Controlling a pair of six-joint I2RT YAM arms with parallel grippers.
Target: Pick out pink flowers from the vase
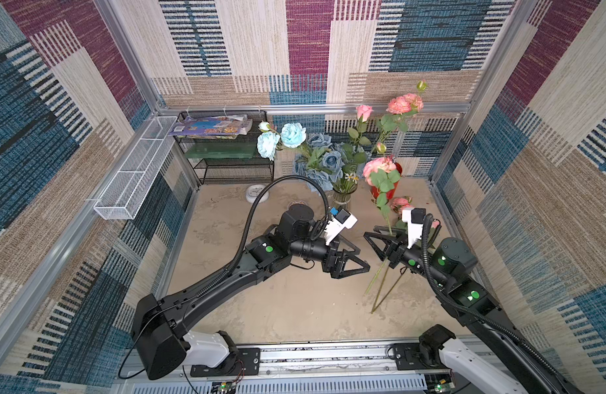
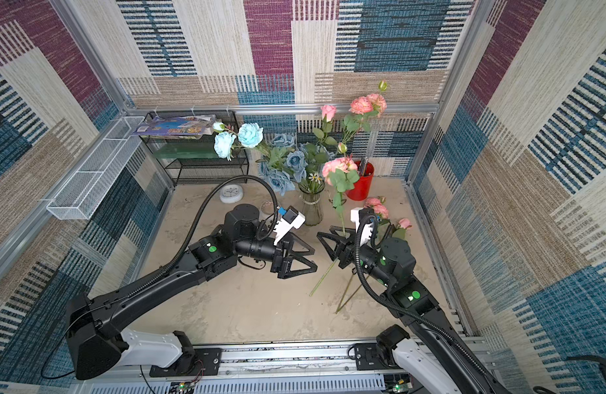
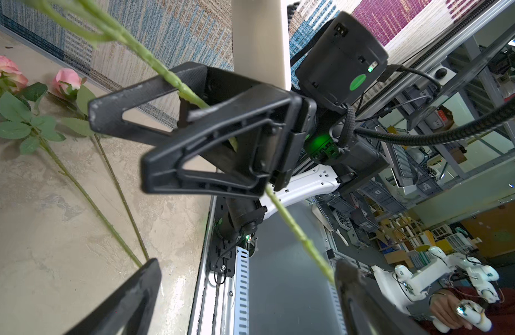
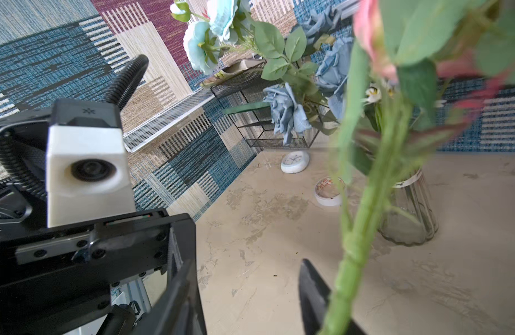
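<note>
My left gripper (image 1: 355, 256) stands open at the middle of the table. My right gripper (image 2: 330, 241) faces it, with a green stem of a pink rose (image 2: 337, 169) running upright across it; in the left wrist view the stem passes between its fingers, and it is held. The glass vase (image 4: 408, 217) holds blue flowers (image 2: 294, 164) and tall pink flowers (image 2: 360, 105). More pink roses lie on the table at the right, their stems pointing to the front.
A red container (image 2: 359, 187) stands at the back right. A small white round object (image 2: 231, 193) and a shallow dish (image 4: 327, 192) sit behind the left arm. Wire shelves (image 1: 220, 149) occupy the back left. The front middle of the table (image 2: 263, 308) is clear.
</note>
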